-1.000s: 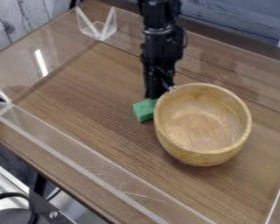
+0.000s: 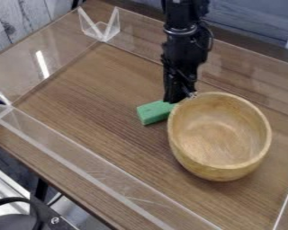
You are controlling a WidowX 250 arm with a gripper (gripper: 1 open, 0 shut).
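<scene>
My black gripper [image 2: 176, 93] reaches down from the top of the view to just above a green block [image 2: 154, 113], at the left rim of a large round wooden bowl [image 2: 219, 144]. Its fingers look shut, with nothing clearly between them; the tips are small and partly dark against the bowl and block. The green block lies flat on the wooden table, beside the bowl on its left. The bowl stands upright and looks empty.
The wooden table [image 2: 80, 135] is clear to the left and front. A clear V-shaped stand [image 2: 101, 29] stands at the back left. Black cables or a ring [image 2: 21, 216] show at the bottom left corner.
The bowl has moved a little to the right and slightly down in the view. My gripper has shifted a little, staying near the bowl's left rim above the block.
</scene>
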